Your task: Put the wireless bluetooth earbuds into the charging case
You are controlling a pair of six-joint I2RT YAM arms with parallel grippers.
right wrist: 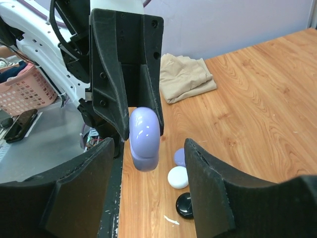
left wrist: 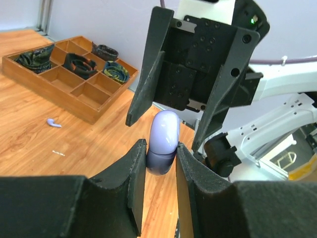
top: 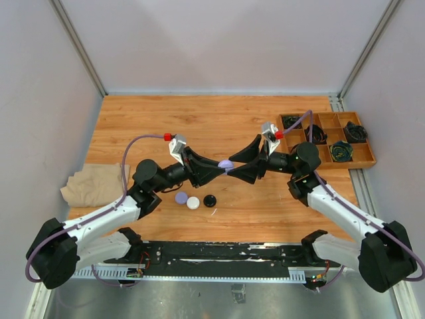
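A lilac charging case (top: pixel 226 165) is held upright in my left gripper (top: pixel 216 169), whose fingers are shut on it in the left wrist view (left wrist: pixel 163 136). My right gripper (top: pixel 243 159) faces it with fingers apart, one finger on either side of the case, not visibly touching it (right wrist: pixel 144 134). Whether an earbud is inside the case cannot be told. A small lilac earbud (left wrist: pixel 53 123) lies on the wooden table in the left wrist view.
A wooden compartment tray (top: pixel 358 153) holds dark bundles at the right. Lilac, white (top: pixel 193 203) and black (top: pixel 210 200) round items lie below the grippers. A beige cloth (top: pixel 93 186) lies left. The back of the table is clear.
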